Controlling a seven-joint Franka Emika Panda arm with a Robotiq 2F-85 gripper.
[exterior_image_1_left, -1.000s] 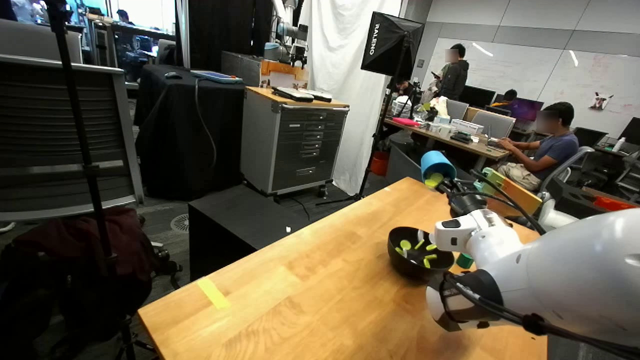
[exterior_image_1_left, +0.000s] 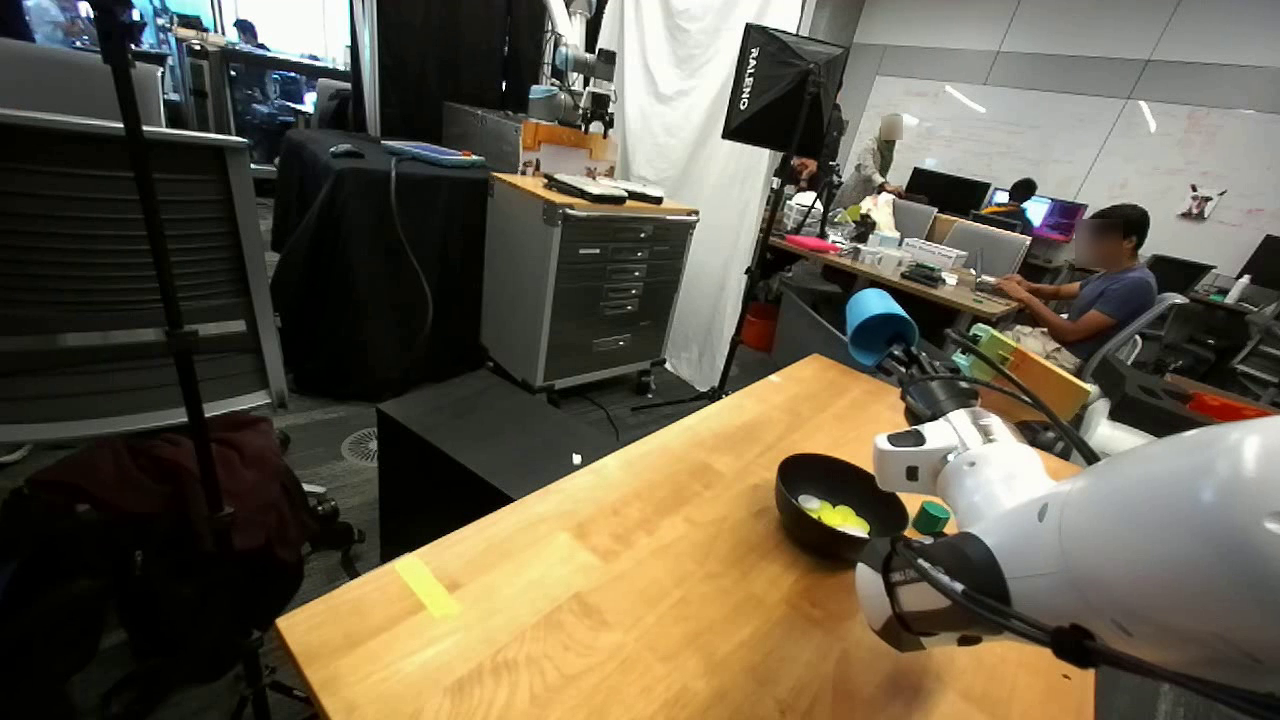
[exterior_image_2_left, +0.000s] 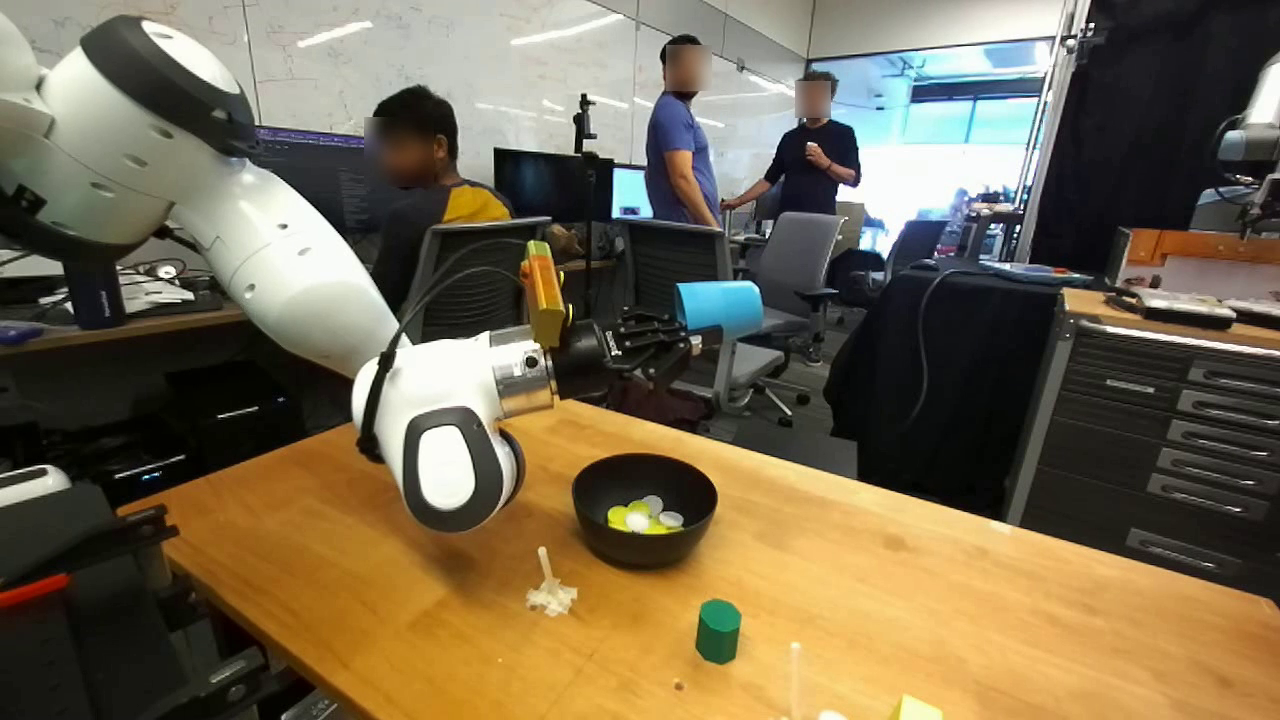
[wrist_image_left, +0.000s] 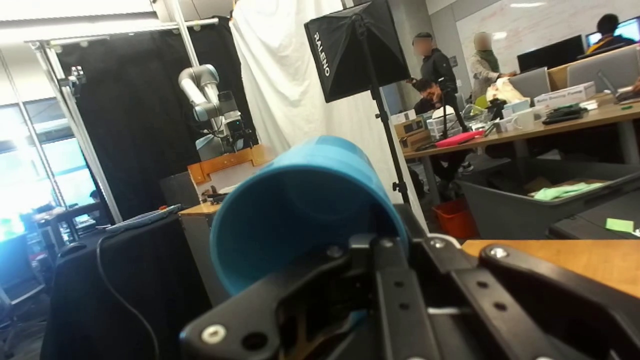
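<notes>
A blue cup (exterior_image_2_left: 720, 307) hangs tipped on its side above the table, its wall held in my shut gripper (exterior_image_2_left: 690, 342). Seen from the wrist, the mouth of the blue cup (wrist_image_left: 300, 222) faces the camera, and no pieces show in the visible part of its inside. Below and to one side, a black bowl (exterior_image_2_left: 645, 550) stands upright on the table. Yellow and white round pieces (exterior_image_2_left: 642, 516) lie in the bottom of the bowl. My gripper has one finger at the cup's rim; the fingertips are partly hidden.
A green block (exterior_image_2_left: 719, 631) stands on the table near the bowl. Close by, a thin white peg (exterior_image_2_left: 546, 568) rises from a whitish base. Part of a yellow object (exterior_image_2_left: 917, 708) shows at the lower edge. The table's left side (exterior_image_1_left: 576, 600) is largely clear.
The cup has risen slightly and turned; yellow pieces at its mouth no longer show there. The pieces scattered within the bowl's outline now rest together at its bottom.
</notes>
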